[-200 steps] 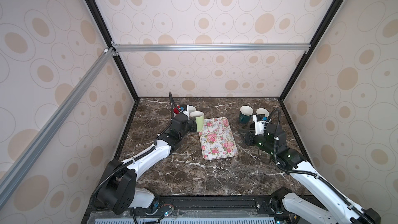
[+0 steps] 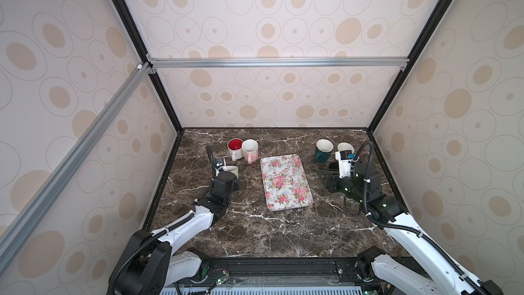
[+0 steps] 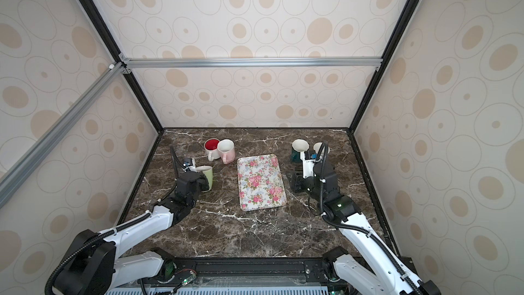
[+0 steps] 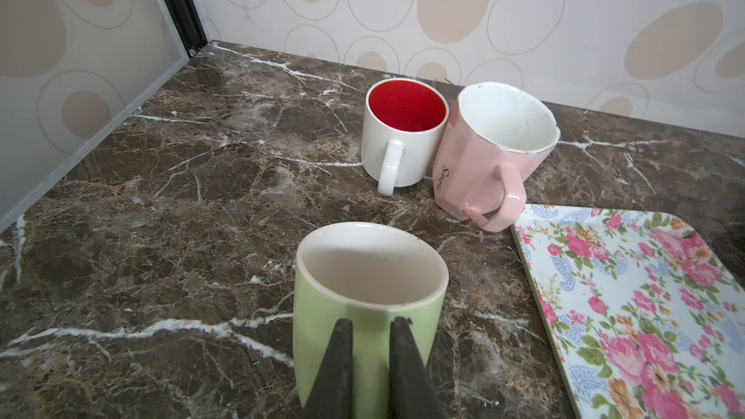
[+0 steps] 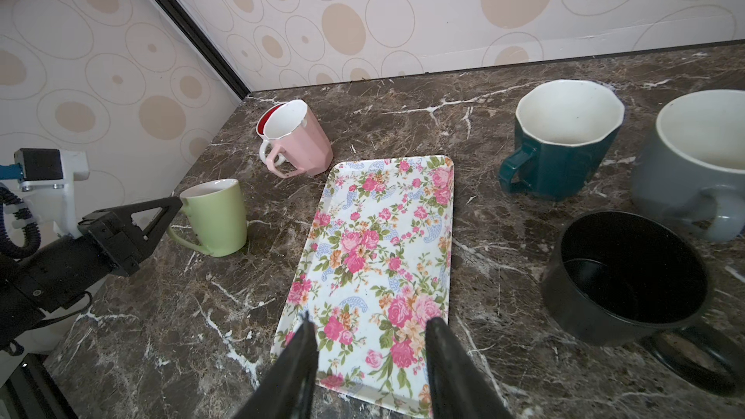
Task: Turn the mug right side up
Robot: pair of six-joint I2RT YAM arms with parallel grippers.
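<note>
The light green mug (image 4: 326,333) stands upright in the left wrist view, its cream inside facing up. My left gripper has one finger on each side of its handle. In the right wrist view the same mug (image 5: 221,219) is at or close to the tabletop; whether it touches cannot be told. My right gripper is held over the right half of the table, its fingers apart with nothing between them. In the top left view, the left arm covers most of the green mug (image 2: 233,170).
A white mug with a red inside (image 4: 407,128) and a pink mug (image 4: 496,155) stand behind. The flowered tray (image 5: 388,244) lies mid-table. Dark green (image 5: 566,139), grey (image 5: 690,163) and black (image 5: 628,279) mugs are at the right. The front of the table is bare.
My left gripper has carried the green mug leftward and toward the front, away from the tray's back left corner. The red-lined mug now shows fully. The right arm has hardly shifted.
</note>
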